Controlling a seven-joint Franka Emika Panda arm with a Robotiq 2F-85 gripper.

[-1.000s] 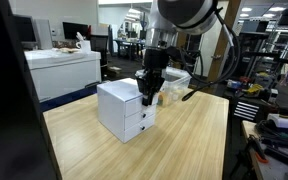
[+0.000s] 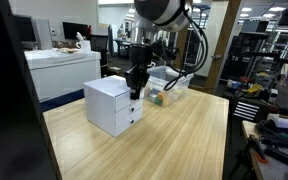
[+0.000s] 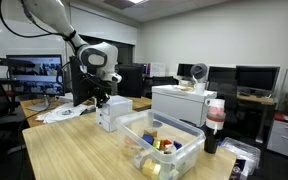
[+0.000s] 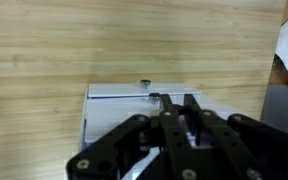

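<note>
A white drawer unit (image 2: pixel 102 108) stands on the wooden table, its drawer front turned toward the right in exterior view 1. In the wrist view, two small round knobs (image 4: pixel 146 83) show on its front. My gripper (image 2: pixel 135 94) is at the upper edge of that front, shut against the unit near the top drawer. From above, the dark fingers (image 4: pixel 177 104) cover the spot beside the visible knobs, so the exact part held is hidden. Exterior view 2 shows the same unit (image 3: pixel 110 114) below the arm, upright on the table.
A clear plastic bin (image 3: pixel 189 150) with several colored items is on the table beside the unit. A dark bottle (image 3: pixel 213 128) stands beyond the bin. The wooden tabletop (image 2: pixel 189 140) in front of the drawers is bare.
The drawer unit has slid a little to the left in exterior view 1. My gripper has moved left with it, staying at its upper front edge.
</note>
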